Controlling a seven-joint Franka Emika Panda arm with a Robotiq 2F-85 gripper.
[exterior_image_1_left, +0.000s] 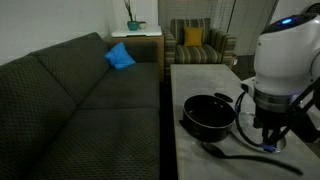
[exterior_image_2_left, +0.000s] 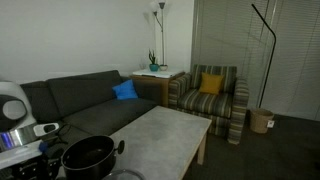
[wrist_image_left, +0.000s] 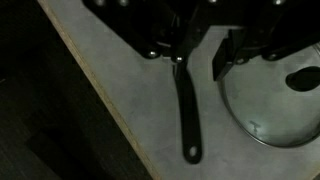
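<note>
A black ladle-like utensil lies low over the near part of the table, its handle pointing to the lower right. My gripper is at that handle, the fingers mostly closed. In the wrist view the handle, with a hole at its end, runs out from between the fingers of my gripper, close along the left one. A light strip shows beside the right finger. The exact contact is dark and hard to see, as is whether the utensil touches the table.
A black pot stands on the table left of the arm. Close to the right finger is a round glass lid with a dark knob. The table edge runs along the sofa. The table's far half is bare.
</note>
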